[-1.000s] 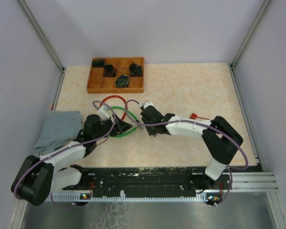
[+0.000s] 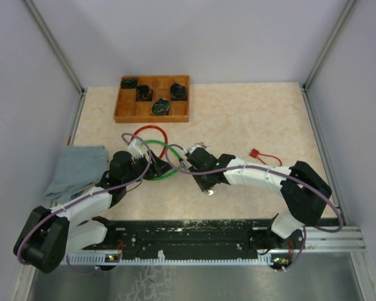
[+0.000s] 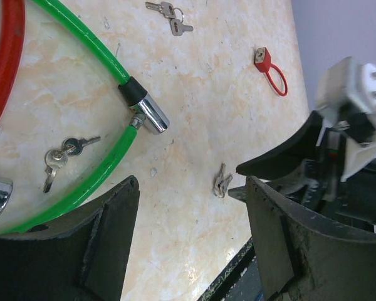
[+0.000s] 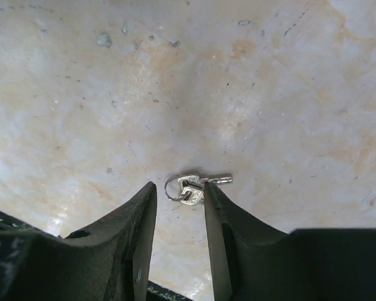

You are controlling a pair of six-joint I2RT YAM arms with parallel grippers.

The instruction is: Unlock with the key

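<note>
A small key ring with keys (image 4: 191, 194) lies on the table beneath my right gripper, whose open fingers hover over it, nothing seen held. My left gripper hangs open over the green cable lock (image 3: 91, 44), with its chrome barrel (image 3: 151, 114). Another key pair (image 3: 56, 162) lies inside the green loop, and a third (image 3: 179, 27) farther back. A red cable lock (image 3: 4, 72) lies at the left.
A wooden compartment tray (image 2: 151, 118) with dark items stands at the back. A grey cloth (image 2: 75, 175) lies at the left, a small red padlock (image 2: 254, 153) at the right. The back right is clear.
My right arm has moved toward the front and right, with its gripper now nearer the keys by the front edge. The left arm has barely moved.
</note>
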